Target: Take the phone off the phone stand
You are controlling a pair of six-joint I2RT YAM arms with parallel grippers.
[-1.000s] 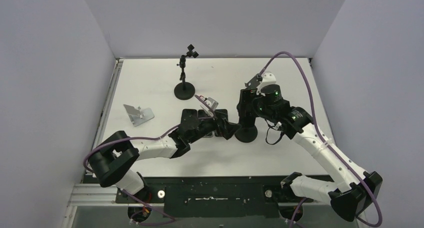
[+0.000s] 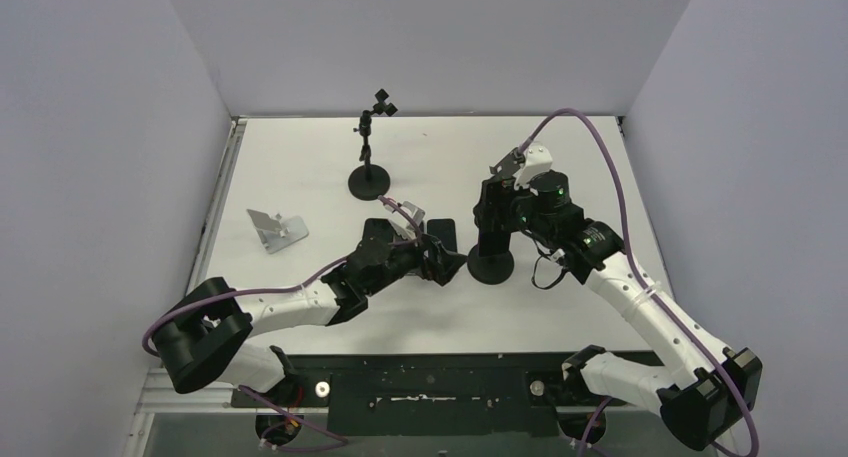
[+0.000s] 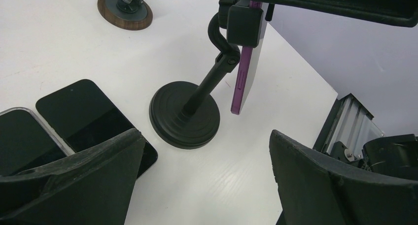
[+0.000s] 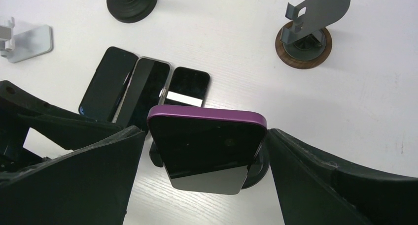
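A phone with a purple edge (image 3: 242, 80) is gripped near its top by the clamp of a black phone stand (image 3: 199, 94), whose round base rests on the table. My right gripper has its open fingers on either side of that phone (image 4: 207, 146), close to its edges; whether the fingers touch it I cannot tell. From above, the right gripper (image 2: 497, 202) covers most of the phone and the stand's upper part. Lower down, left of the stand's base (image 2: 491, 267), my left gripper is open and empty.
Several dark phones lie side by side under the left gripper, among them a black phone (image 3: 88, 114). A wood-based stand (image 4: 301, 50) is behind. Farther left are a silver stand (image 2: 278, 232) and a second black stand (image 2: 369, 182). The front table strip is clear.
Over the last second my left gripper has drawn back leftward, away from the stand's base. The stand's base has shifted very slightly left. My right arm has barely moved.
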